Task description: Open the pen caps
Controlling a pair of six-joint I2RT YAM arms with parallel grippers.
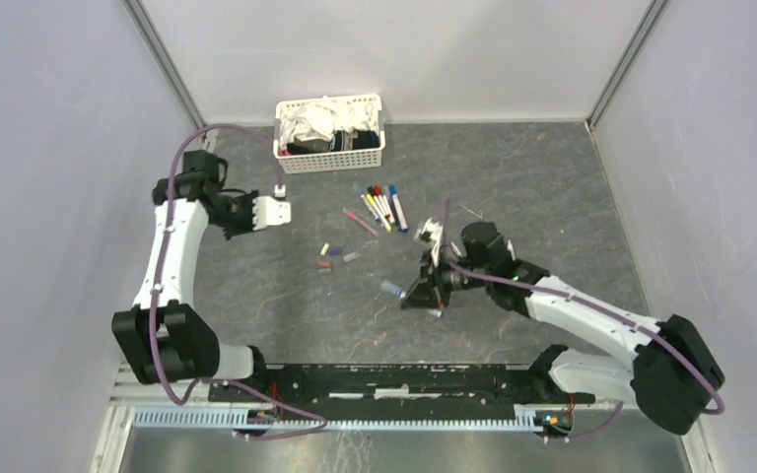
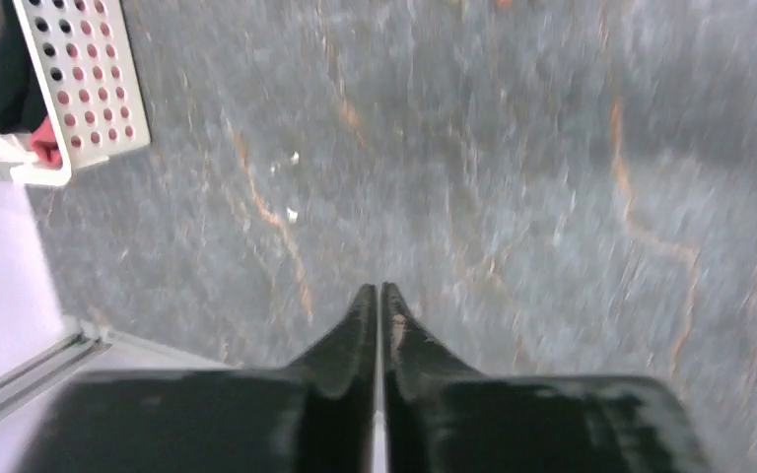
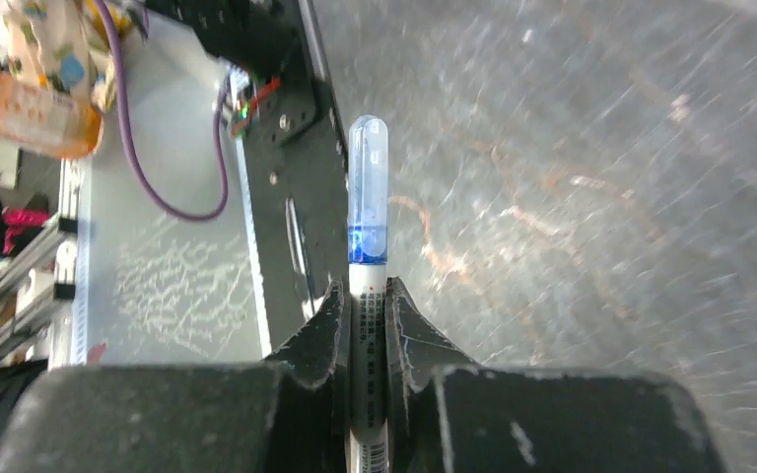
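My right gripper is shut on a slim white pen (image 3: 368,330), which stands out lengthwise between its fingers. At the pen's far end sits a clear, rounded cap (image 3: 368,177) with a blue band below it. From above, the right gripper (image 1: 422,296) is over the right-centre of the floor, and the light bluish end of the held pen (image 1: 391,288) shows to its left. My left gripper is away at the left side, its fingertips almost meeting, with nothing visible between them. Several markers (image 1: 381,207) lie side by side behind the right gripper.
A pink pen (image 1: 361,222) lies left of the markers. Small loose pieces lie near the middle, among them a yellow one (image 1: 324,249) and a clear one (image 1: 352,256). At the back stands a white basket (image 1: 333,166) of cloth. The floor's right side is clear.
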